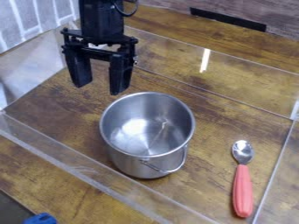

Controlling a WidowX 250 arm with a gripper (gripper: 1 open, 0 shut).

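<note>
My black gripper point(100, 72) hangs in the upper left, above and behind a steel pot, its two fingers apart with nothing visible between them. The steel pot point(147, 140) stands upright on the wooden floor near the middle, with a wire handle at its front; it looks empty. A spoon with a pink handle point(242, 184) lies at the right, its bowl pointing away from the camera.
Clear low walls enclose the wooden surface point(233, 96). A black strip lies at the back. A blue object point(38, 218) is at the bottom left corner. Free wood lies behind and right of the pot.
</note>
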